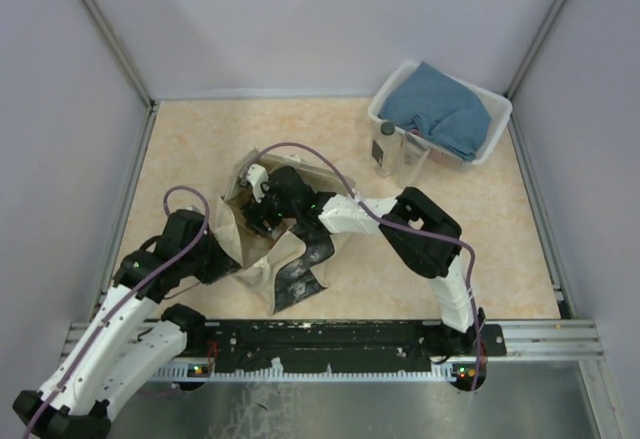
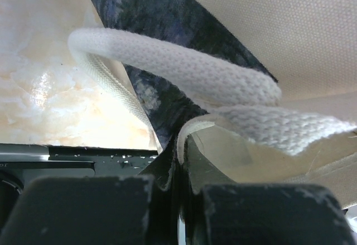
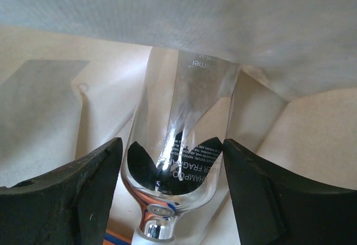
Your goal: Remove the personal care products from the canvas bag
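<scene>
The beige canvas bag (image 1: 262, 275) with a dark printed panel lies open in the middle of the table. My left gripper (image 1: 232, 265) is shut on the bag's rim; in the left wrist view, cloth runs between its fingers, below the white rope handle (image 2: 173, 61). My right gripper (image 1: 264, 219) reaches inside the bag. In the right wrist view, a clear shampoo bottle (image 3: 187, 119) with white lettering lies between its parted fingers, its pump end towards me. The right fingertip is at the bottle's edge; whether both touch, I cannot tell.
Two clear bottles, one with a dark cap (image 1: 384, 149) and one paler (image 1: 412, 159), stand at the back right. Behind them is a white basket (image 1: 497, 119) holding a blue cloth (image 1: 436, 109). A fold of canvas (image 3: 184, 13) hangs over the bottle. Table room is free on the right.
</scene>
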